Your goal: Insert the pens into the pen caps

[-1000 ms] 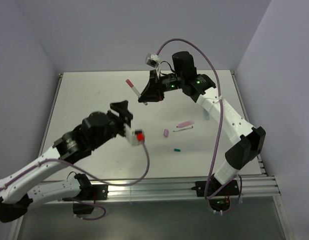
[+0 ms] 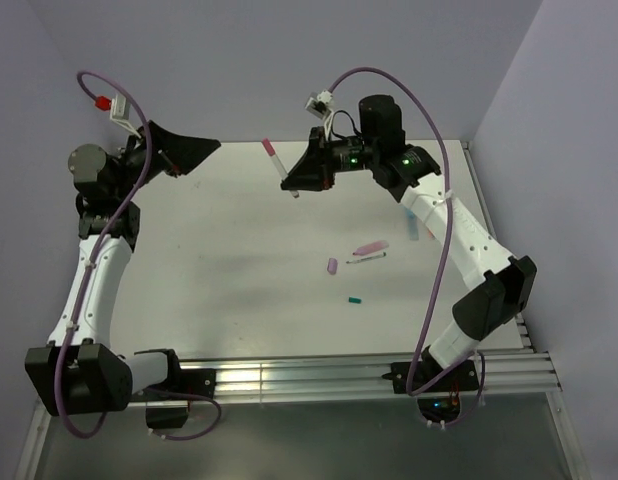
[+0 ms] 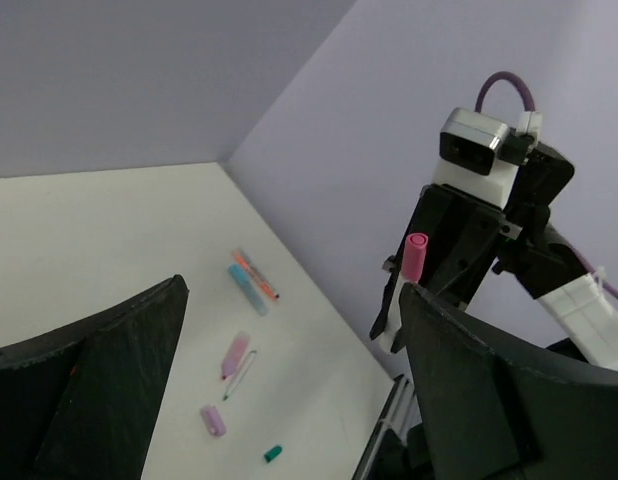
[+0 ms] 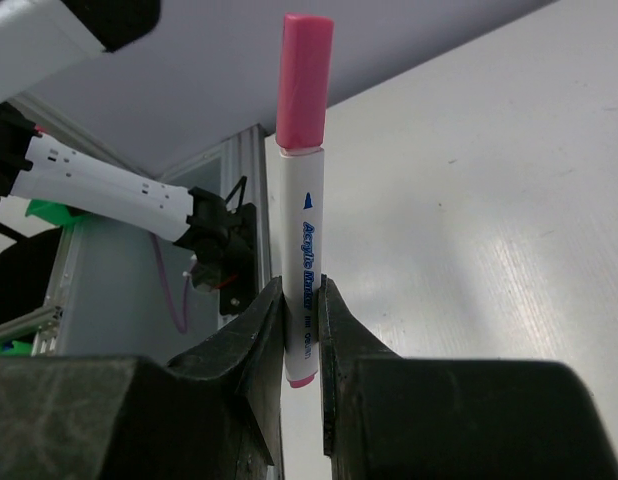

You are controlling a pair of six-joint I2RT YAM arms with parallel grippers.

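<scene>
My right gripper [image 2: 299, 180] holds a white acrylic marker [image 4: 301, 250] with a pink end upright-tilted, its fingers closed on the lower barrel in the right wrist view. In the left wrist view that marker's pink end [image 3: 414, 255] shows at the right. My left gripper [image 2: 194, 152] is raised at the back left, pointing toward the marker from some distance; its fingers stand apart in its wrist view, with nothing seen between them. On the table lie a pink marker [image 2: 371, 247], a slim pen [image 2: 366, 257], a purple cap [image 2: 332, 266] and a teal cap [image 2: 354, 300].
A blue marker [image 2: 412, 224] and an orange pen [image 3: 256, 272] lie at the right edge, partly behind the right arm in the top view. The left and centre of the white table [image 2: 229, 260] are clear. Walls stand behind and to the sides.
The left arm has swung up and back from the front centre to the back left, turning toward the right gripper. The right gripper, still holding the marker, has shifted slightly.
</scene>
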